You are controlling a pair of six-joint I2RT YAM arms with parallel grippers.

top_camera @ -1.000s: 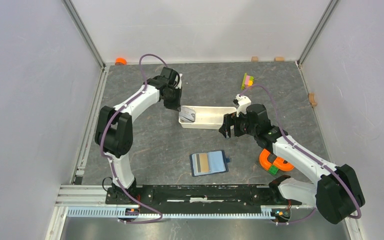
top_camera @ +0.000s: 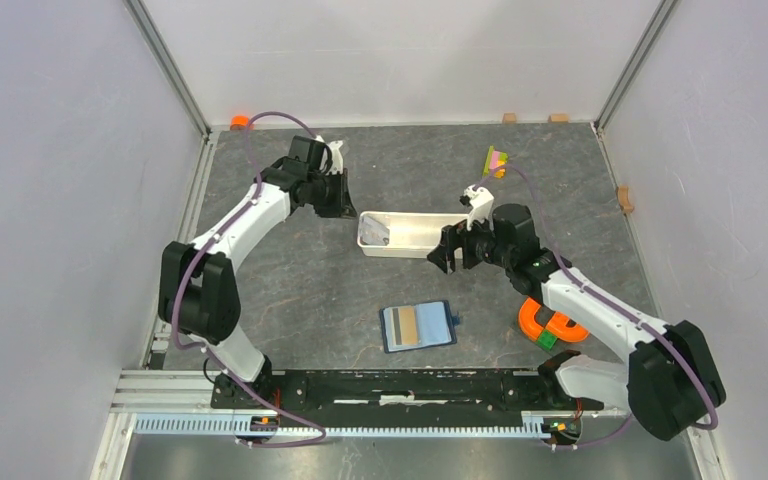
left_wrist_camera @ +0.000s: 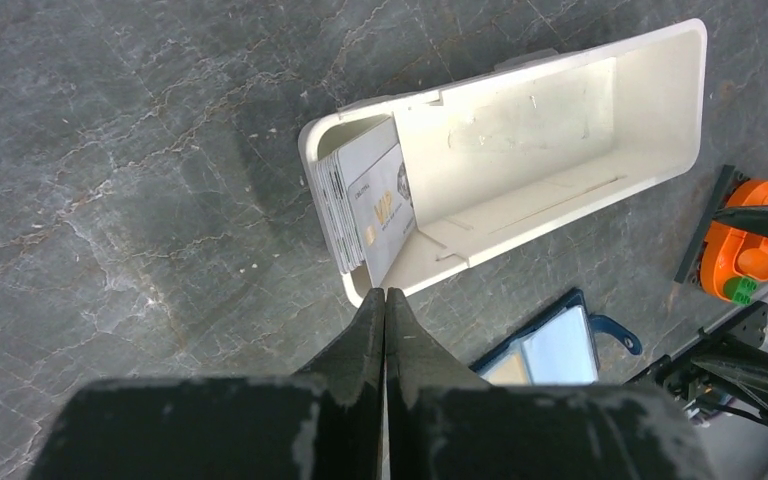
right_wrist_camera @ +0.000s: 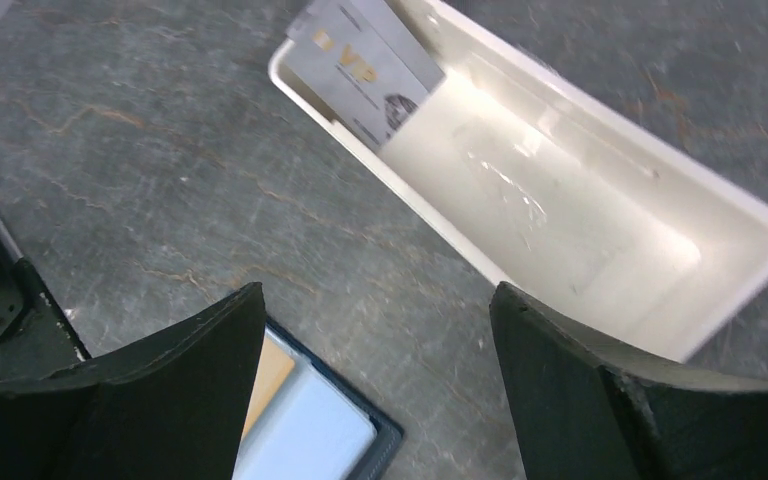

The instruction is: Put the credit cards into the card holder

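Note:
A white plastic bin (top_camera: 420, 235) holds a stack of grey-white cards (left_wrist_camera: 378, 205) at its left end, one marked VIP in gold. An open blue card holder (top_camera: 430, 325) lies on the mat in front, with tan and pale-blue panels, partly seen in both wrist views. My left gripper is shut, nothing visible between its fingers, just outside the bin's left end in the top view. My right gripper (top_camera: 448, 258) stands open over the bin's right part, its two fingers wide apart in the right wrist view, empty.
An orange and green object (top_camera: 532, 320) lies at the front right, under the right arm. A small colourful toy (top_camera: 495, 163) sits at the back right. The grey mat left of the bin and behind it is largely clear.
My left arm has drawn back leftward, away from the cards at the bin's end. My right gripper has shifted slightly left.

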